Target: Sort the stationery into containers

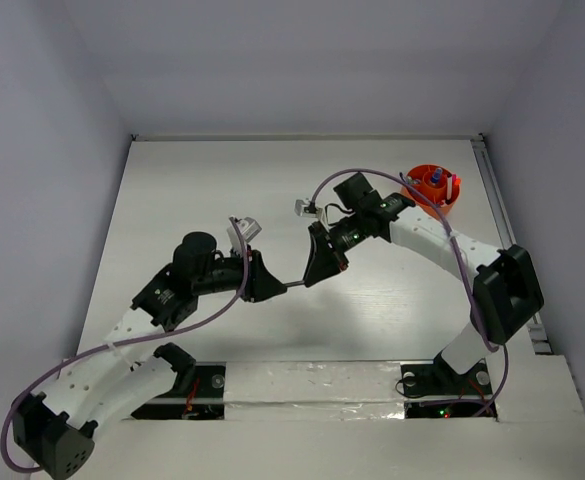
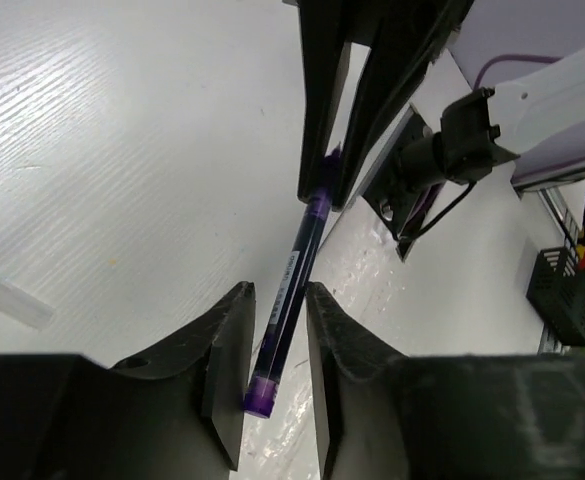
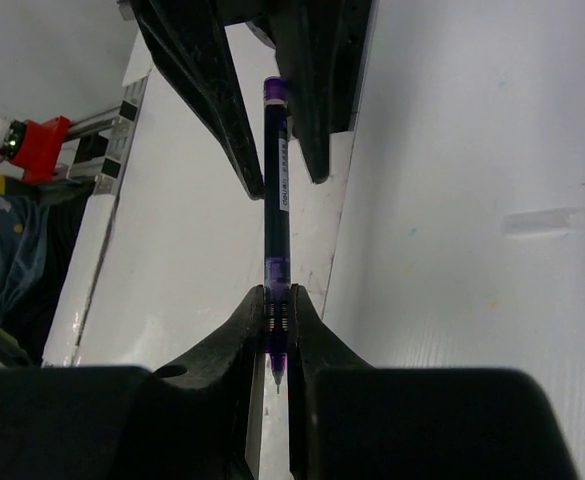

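Observation:
A slim dark purple pen (image 2: 290, 270) with a white label is held in the air over the table between both grippers. My right gripper (image 1: 309, 280) is shut on one end of it, as the right wrist view (image 3: 277, 300) shows. My left gripper (image 1: 280, 290) has its fingers parted around the other end; in the left wrist view its fingertips (image 2: 234, 310) stand either side of the pen, with a gap visible.
An orange container (image 1: 422, 205) holding several stationery items stands at the back right of the table. The rest of the white tabletop (image 1: 212, 170) is clear apart from a faint strip.

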